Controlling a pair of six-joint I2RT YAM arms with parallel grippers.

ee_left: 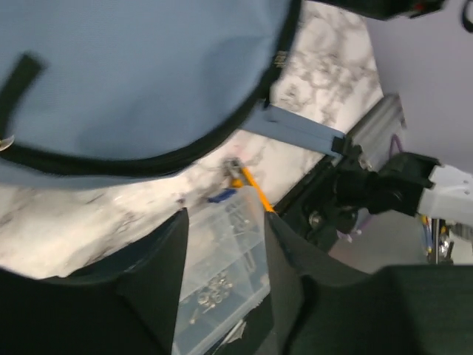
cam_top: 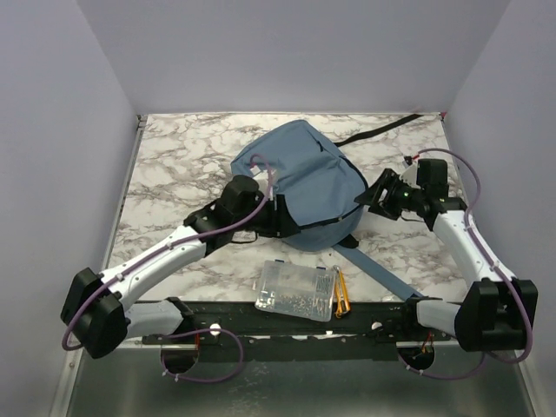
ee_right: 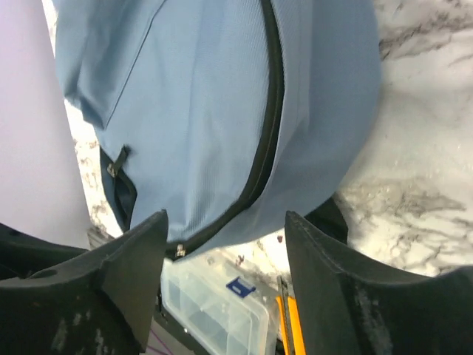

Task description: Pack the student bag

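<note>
The blue-grey bag lies on the marble table, its black zipper curving across the front. My left gripper hangs over the bag's front; in the left wrist view its fingers stand apart above the bag's front edge. My right gripper is at the bag's right edge, open over the zipper, nothing between its fingers. A clear plastic case with small items lies in front of the bag, beside yellow-handled tools.
A black strap runs toward the back right; a blue-grey strap reaches to the front edge. Bare marble is at the left.
</note>
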